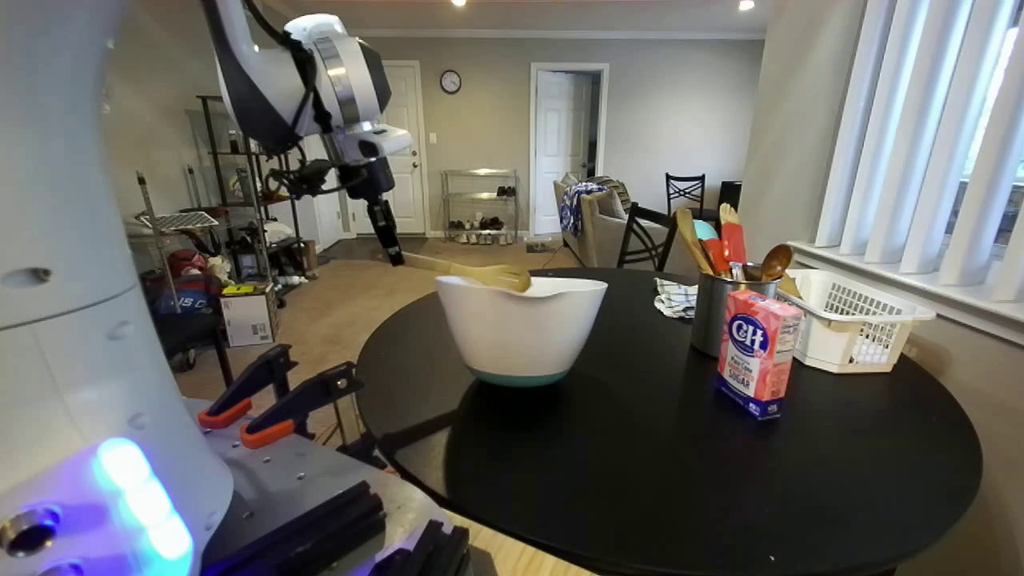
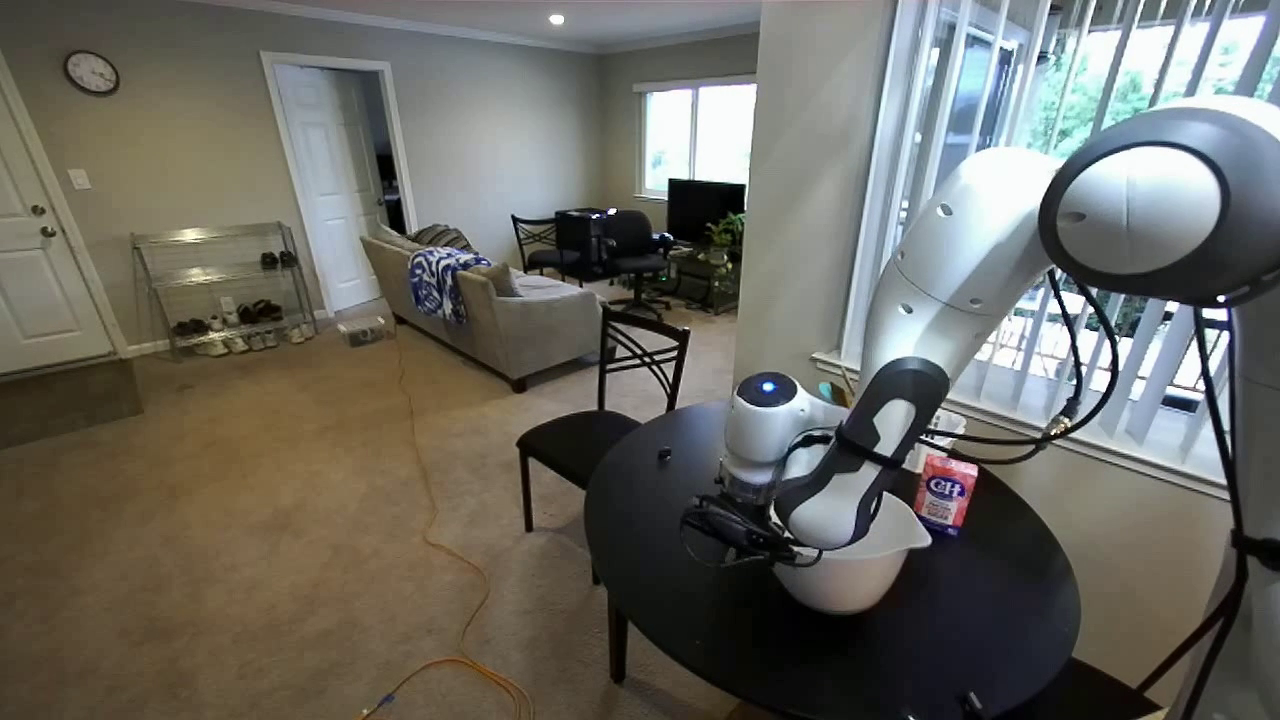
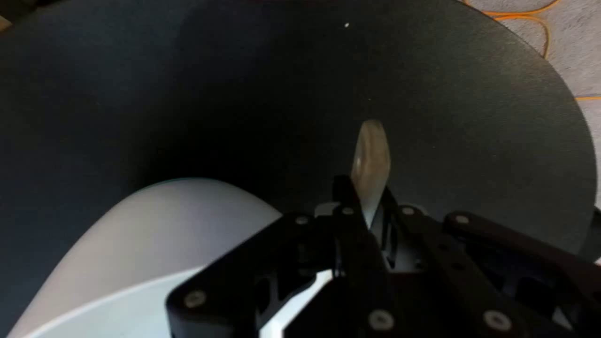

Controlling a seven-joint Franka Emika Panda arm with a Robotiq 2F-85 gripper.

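A wooden spoon (image 1: 470, 272) is held by my gripper (image 1: 394, 258), shut on its handle. It slopes gently across the upper edge of the white bowl (image 1: 518, 331), its broad end over the rim. The bowl has a teal base and stands on the black round table (image 1: 672, 451); exterior view 1 does not show its inside. My fingers sit left of the bowl, at about rim height. In the wrist view the spoon's handle end (image 3: 372, 160) sticks out past the fingers, and the bowl's wall (image 3: 163, 231) fills the lower left. In exterior view 2 the arm covers the spoon and part of the bowl (image 2: 846, 582).
To the bowl's right stand a pink sugar carton (image 1: 758, 350), a metal utensil holder (image 1: 715, 312) and a white basket (image 1: 854, 326). A checked cloth (image 1: 676, 298) lies behind. The table's front and middle are clear.
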